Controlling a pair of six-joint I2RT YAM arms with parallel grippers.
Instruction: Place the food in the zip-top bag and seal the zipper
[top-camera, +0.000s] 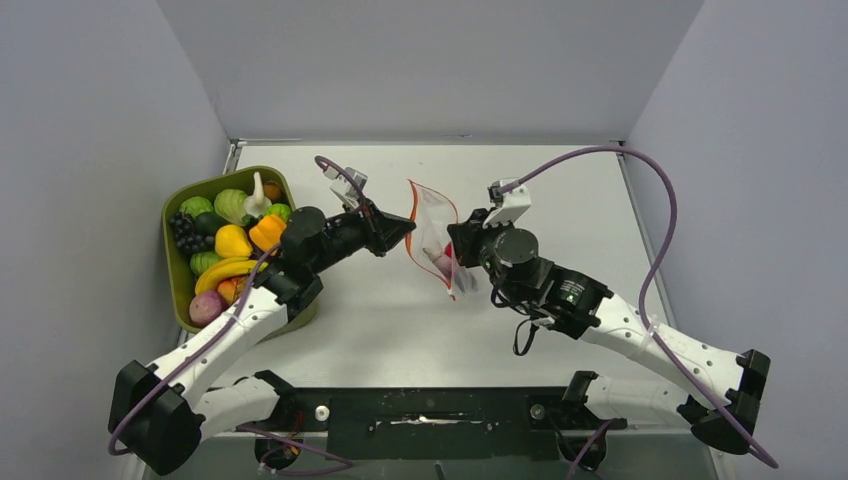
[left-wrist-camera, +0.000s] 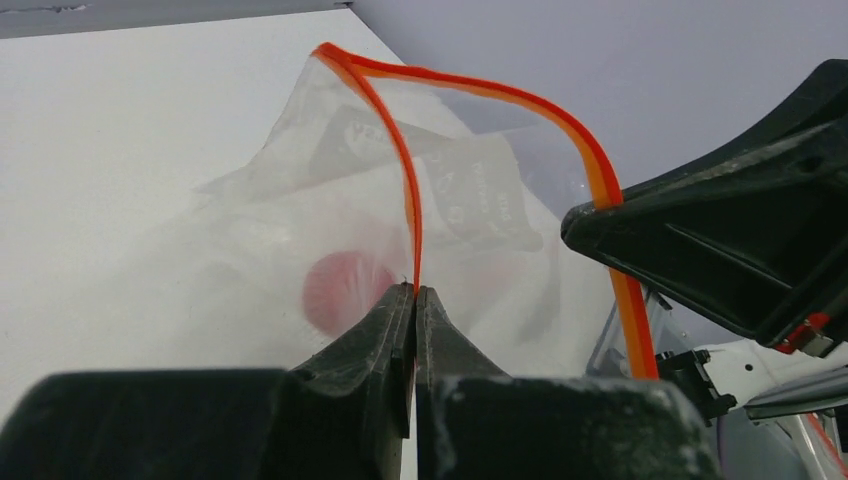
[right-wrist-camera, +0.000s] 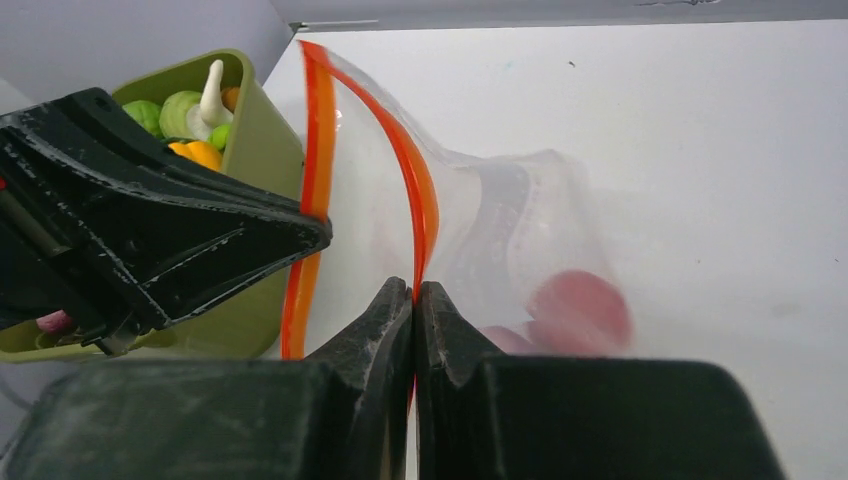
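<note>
The clear zip top bag with its orange-edged mouth hangs between my two arms. My left gripper is shut on one side of its rim; the orange strip runs down into the fingertips. On the opposite side, my right gripper is shut on the other orange strip. Between the two grips the mouth gapes open. Through the cloudy film a round pinkish-red food item shows low in the bag, with a second pink shape beside it.
At the left stands a green bin heaped with toy fruit and vegetables, the left arm passing over its right side. White table surface is clear behind and to the right of the bag.
</note>
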